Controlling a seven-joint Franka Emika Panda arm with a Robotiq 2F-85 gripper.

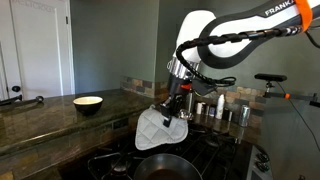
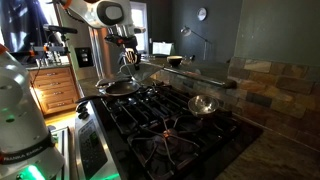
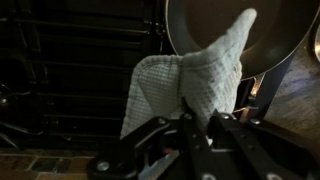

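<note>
A pale quilted cloth, like a pot holder [image 1: 160, 130], hangs from my gripper [image 1: 180, 99], which is shut on it. In the wrist view the cloth [image 3: 185, 88] bunches up between the fingers and spreads out over the stove. A dark frying pan [image 1: 168, 167] sits on the stove just below the cloth in the first exterior view. The same pan [image 3: 262, 30] shows behind the cloth in the wrist view, its near edge partly covered. In the second exterior view the gripper [image 2: 130, 52] is small, above and behind the pan [image 2: 121, 88].
A black-and-white bowl [image 1: 88, 104] stands on the counter [image 1: 40, 122] to the left. A metal bowl [image 2: 203, 104] rests on the stove's far side. Bottles and canisters [image 1: 221, 107] line the back. Black stove grates [image 2: 165, 135] have open room.
</note>
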